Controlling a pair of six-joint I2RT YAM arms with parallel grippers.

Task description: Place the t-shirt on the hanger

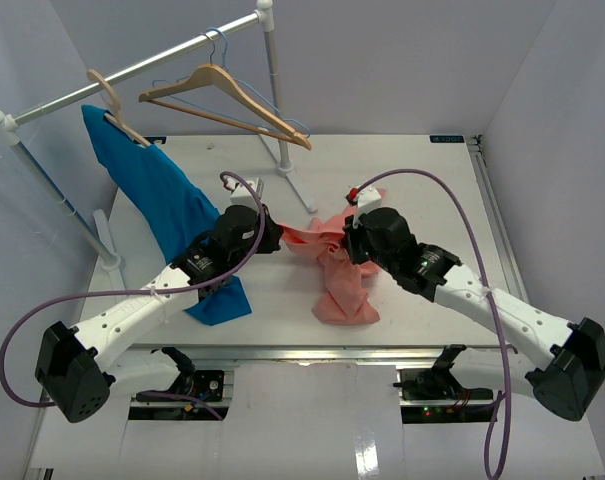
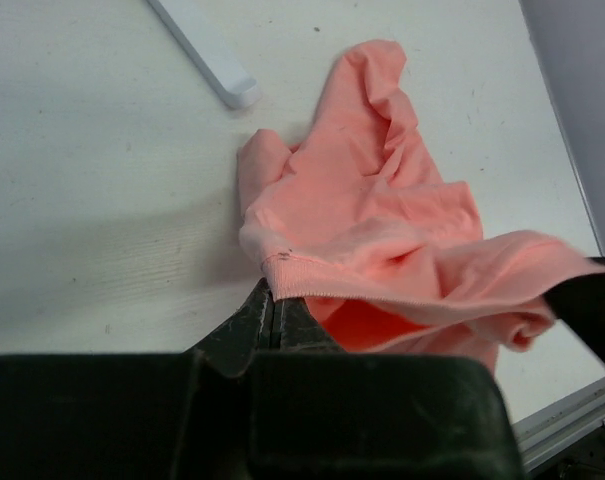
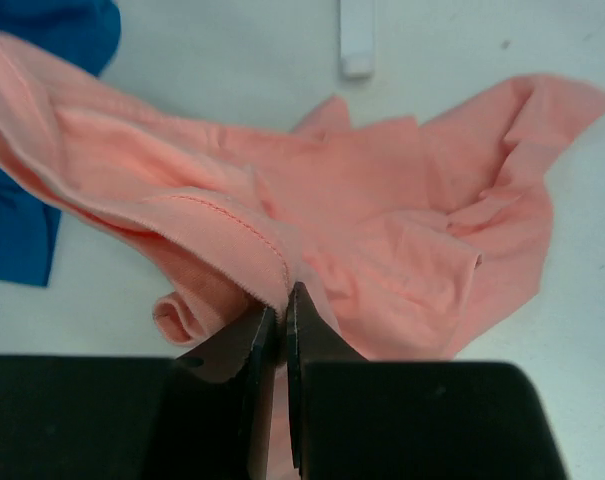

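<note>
A crumpled pink t-shirt (image 1: 342,290) lies on the table, part of it lifted between my two grippers. My left gripper (image 1: 274,232) is shut on one end of it; in the left wrist view its fingertips (image 2: 264,318) meet at the ribbed edge. My right gripper (image 1: 354,242) is shut on the shirt farther right; in the right wrist view the fabric runs into the closed fingertips (image 3: 307,320). A wooden hanger (image 1: 217,78) hangs empty on the rail above and behind, beside a thin blue hanger.
A white rack (image 1: 137,66) spans the back left. A blue garment (image 1: 147,195) on another hanger drapes down to the table at left. The rack's foot (image 1: 298,188) lies behind the pink shirt. The table's right side (image 1: 462,220) is clear.
</note>
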